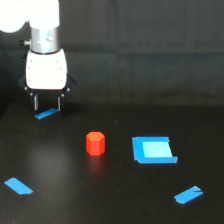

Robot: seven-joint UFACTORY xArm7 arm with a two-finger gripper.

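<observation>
My white gripper (pixel 47 103) hangs at the upper left of the camera view, its two fingers pointing down. They stand apart, with nothing visible between them. Right of it and closer to the camera, a red block (pixel 95 143) with a hexagonal outline sits on the dark table, clear of the fingers. Farther right lies a flat blue piece (pixel 138 149) with a pale square (pixel 156 149) in its middle.
Short blue strips lie on the table (pixel 100 190): one strip (pixel 46 114) just below the gripper, another strip (pixel 18 186) at the front left, and a third strip (pixel 188 195) at the front right. A dark curtain (pixel 150 60) closes off the back.
</observation>
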